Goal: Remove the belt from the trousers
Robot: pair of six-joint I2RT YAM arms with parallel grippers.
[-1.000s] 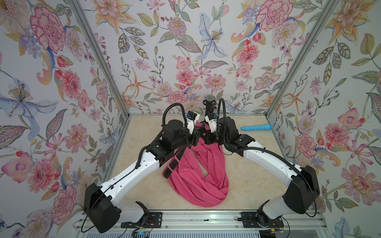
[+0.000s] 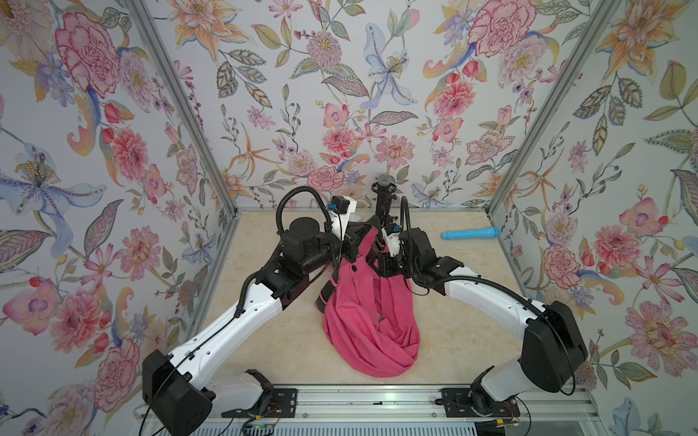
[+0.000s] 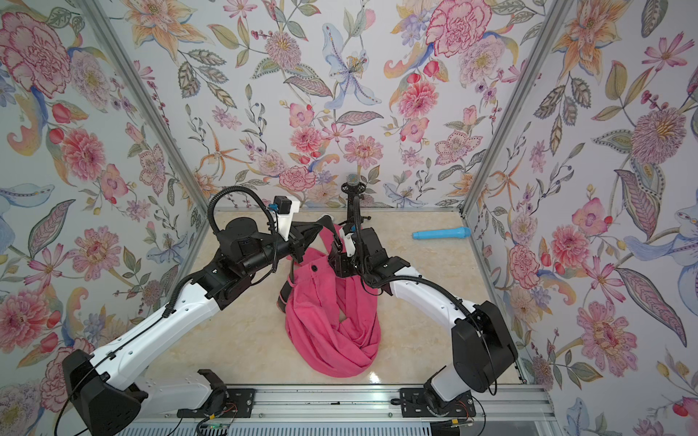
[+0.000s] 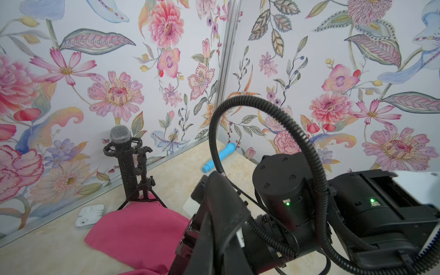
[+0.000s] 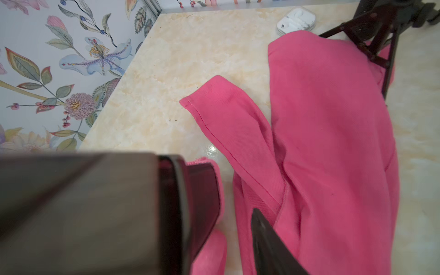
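Observation:
The pink trousers [image 2: 370,341] lie bunched on the table, with their upper part lifted among the two grippers. A dark belt [image 4: 224,194] rises in a fold from my left gripper [image 3: 311,231], which is shut on it. Another length of dark strap shows along the trousers' left side. My right gripper [image 2: 376,258] is lower and to the right, close to the pink cloth. In the right wrist view one finger [image 5: 275,247] stands apart from the blurred dark shape at left, with a gap between them. How much belt is still threaded is hidden.
A microphone on a tripod stand [image 4: 121,137] rises just behind the cloth, with trouser fabric beneath it. A white case [image 4: 90,215] lies beside it. A blue tube [image 2: 470,233] rests at the back right. The table's left and right sides are otherwise bare.
My left gripper has moved up and left, away from the right one, drawing the strap. The belt's lower left end has been pulled upward. The right gripper has shifted slightly lower.

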